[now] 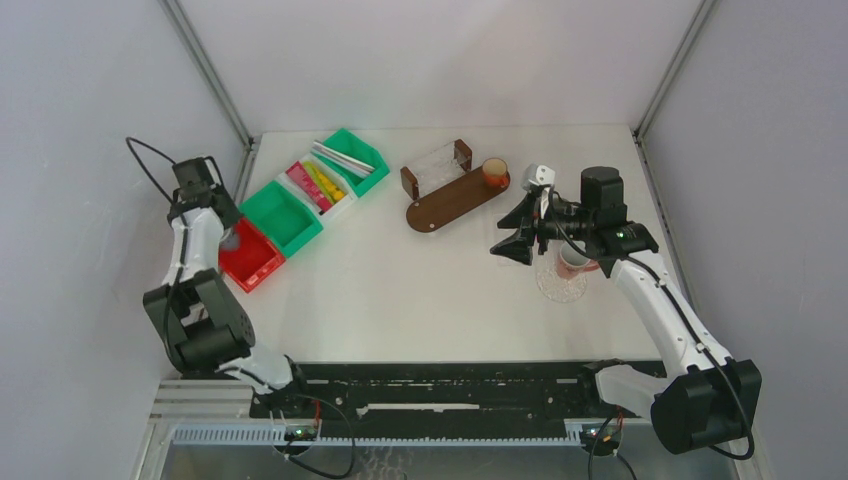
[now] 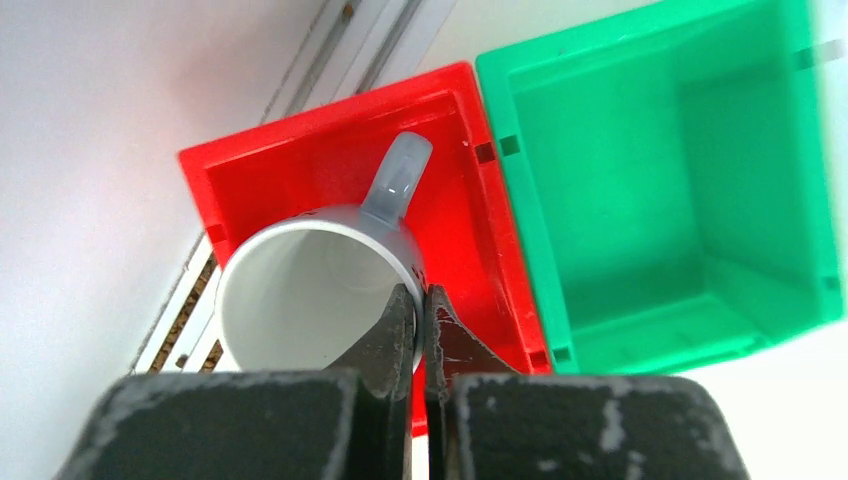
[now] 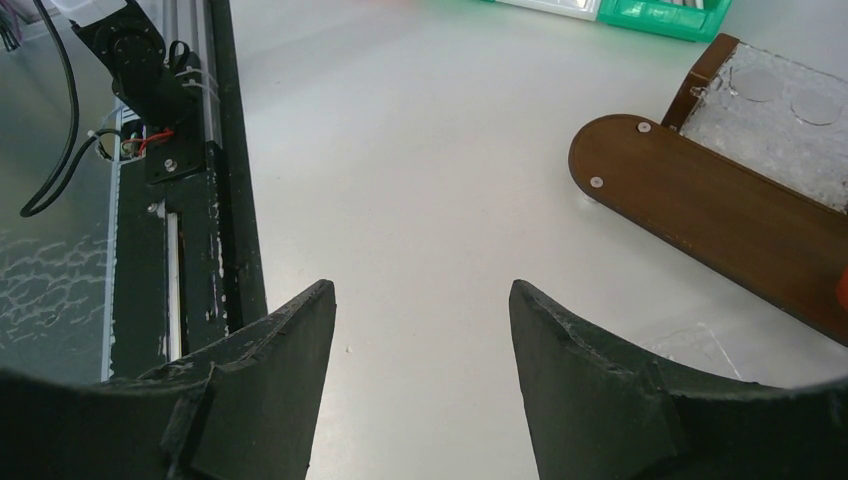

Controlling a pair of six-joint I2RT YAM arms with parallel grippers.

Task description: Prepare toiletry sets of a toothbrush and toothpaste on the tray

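A grey-white cup [image 2: 310, 290] is in the left wrist view, its handle pointing up and right over the red bin [image 2: 465, 240]. My left gripper is shut on the cup's rim, one finger inside and one outside. In the top view the arm mostly hides this cup. On the wooden tray [image 1: 452, 201] stands an orange-brown cup [image 1: 494, 172] at the right end. Pink and yellow tubes lie in the white bin [image 1: 341, 203], and pale sticks [image 1: 343, 156] in the far green bin. My right gripper stands open above bare table, nothing between its fingers.
An empty green bin [image 1: 283, 218] adjoins the red one. Clear ribbed sheet [image 1: 436, 168] sits between brown blocks behind the tray. A pink cup [image 1: 572, 258] on a clear coaster [image 1: 561, 287] is beneath the right arm. The table's centre is free.
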